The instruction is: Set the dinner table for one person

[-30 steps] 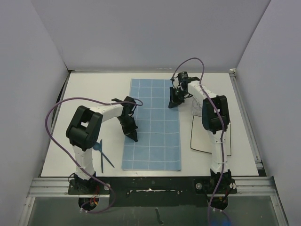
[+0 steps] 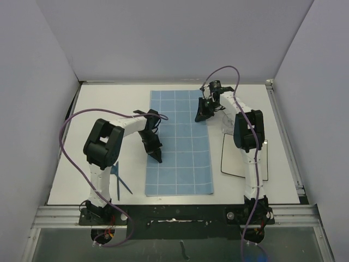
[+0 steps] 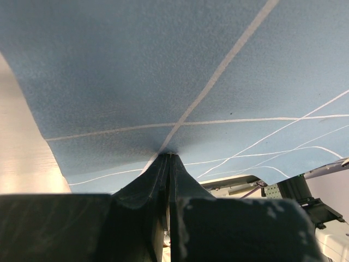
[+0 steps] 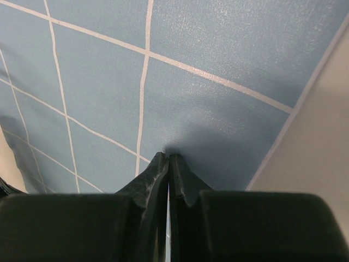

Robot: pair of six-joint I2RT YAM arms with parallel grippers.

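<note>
A blue placemat (image 2: 184,169) with a pale line grid lies flat, lengthwise down the middle of the table. My left gripper (image 2: 158,160) is shut, its tips at the mat's surface near the left edge. The right gripper (image 2: 198,120), shut as well, has its tips down at the mat's right side, farther back. Neither wrist view shows anything between the fingers. Two blue utensils (image 2: 124,185) lie on the table at front left, partly behind the left arm. A plate or tray with a dark rim (image 2: 232,158) and a clear glass (image 2: 227,126) are at the right, partly covered by the right arm.
Bare white table (image 2: 109,98) shows at the back left and along the far right. Grey walls enclose the back and sides. Both arms reach inward over the table, with purple cables looping above them.
The placemat has shifted a little to the right at its front end and turned slightly. My left gripper has moved slightly right with it; the right gripper has moved slightly toward the back. Both stay shut.
</note>
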